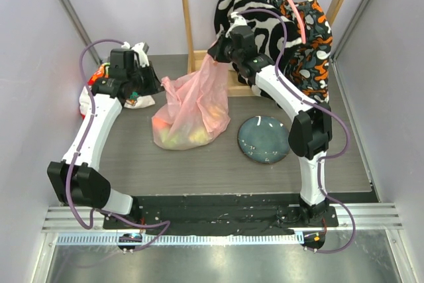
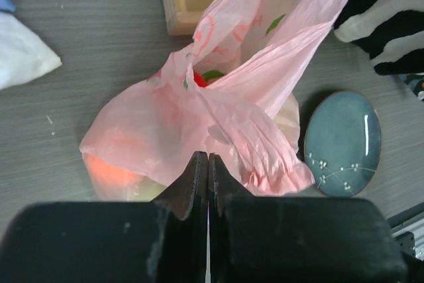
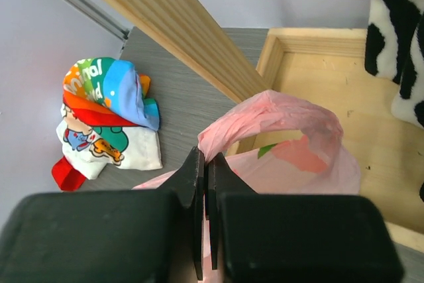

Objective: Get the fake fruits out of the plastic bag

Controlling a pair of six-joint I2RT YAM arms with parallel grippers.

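Note:
A thin pink plastic bag (image 1: 192, 107) stands on the table, its upper part stretched up toward the back right. Orange and pale yellow-green fruits (image 1: 173, 134) show dimly through its lower film. My right gripper is shut on the top edge of the bag, the film bunched between its fingertips. Left of the bag, my left gripper is shut, with nothing seen between its fingers; in its wrist view a loose bag handle (image 2: 278, 170) lies just past the tips. Inside the bag's mouth a bit of red and green (image 2: 204, 77) shows.
A dark teal plate (image 1: 264, 139) lies right of the bag. Behind stands a wooden rack (image 1: 187, 18) with patterned clothes (image 1: 265, 24) on hangers. A colourful printed cloth (image 3: 109, 111) is at the back left. The front table is clear.

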